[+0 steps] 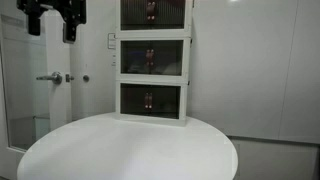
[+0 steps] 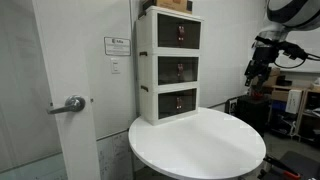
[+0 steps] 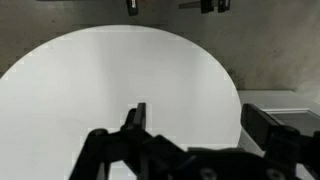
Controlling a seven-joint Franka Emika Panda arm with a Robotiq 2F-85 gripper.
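My gripper hangs at the top left of exterior view 1, its two dark fingers spread apart with nothing between them. It stands open at the right edge of exterior view 2, high and clear of the white round table. The bare tabletop fills much of the wrist view, with dark gripper parts along the bottom. At the table's back edge stands a white stack of three cabinets with dark fronts, the bottom cabinet resting on the tabletop. Their doors look shut.
A door with a metal handle is on the left. A brown box sits on the stack. Shelving with assorted items stands beyond the table at the right. The whole open tabletop is free.
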